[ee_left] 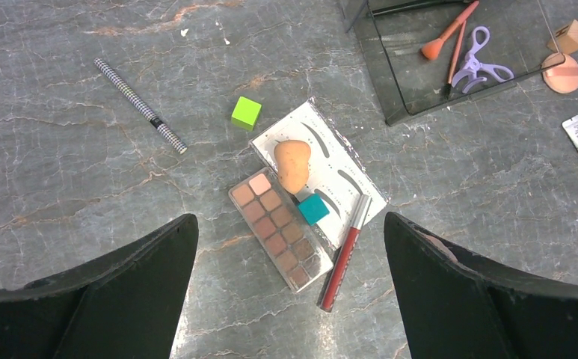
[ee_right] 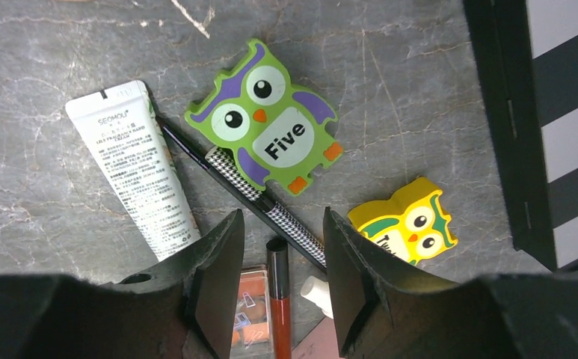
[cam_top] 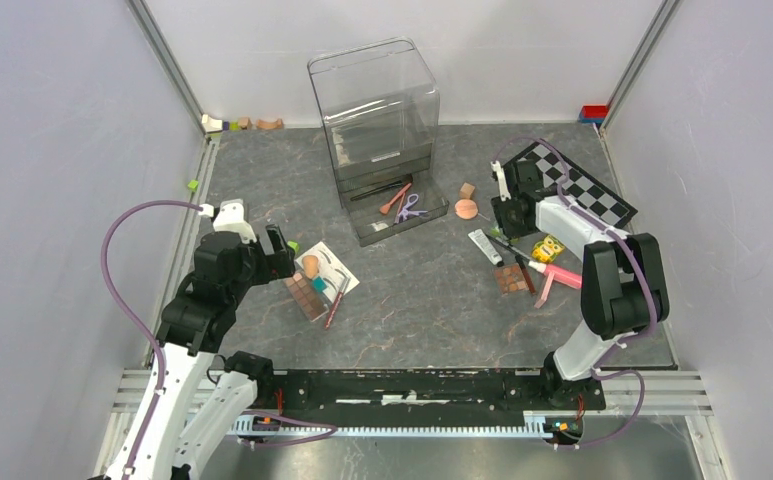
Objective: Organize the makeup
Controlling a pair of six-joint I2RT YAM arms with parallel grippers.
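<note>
A clear organizer (cam_top: 372, 95) holds brushes and scissors (ee_left: 471, 71). My left gripper is open above an eyeshadow palette (ee_left: 271, 224), beige sponge (ee_left: 293, 157), stencil sheet (ee_left: 338, 161) and red pencil (ee_left: 339, 269). My right gripper hangs open over dark pens (ee_right: 293, 232), beside a white tube (ee_right: 132, 168), green owl block (ee_right: 271, 127), yellow owl block (ee_right: 413, 232) and dark-red lip tube (ee_right: 280, 321). A round puff (cam_top: 466, 208) lies right of the organizer. A pink item (cam_top: 562, 276) is at the right.
A checkerboard board (cam_top: 592, 200) occupies the back right. Small cubes (ee_left: 245, 112) and a patterned pen (ee_left: 140, 105) lie at the left. The front middle of the table is clear.
</note>
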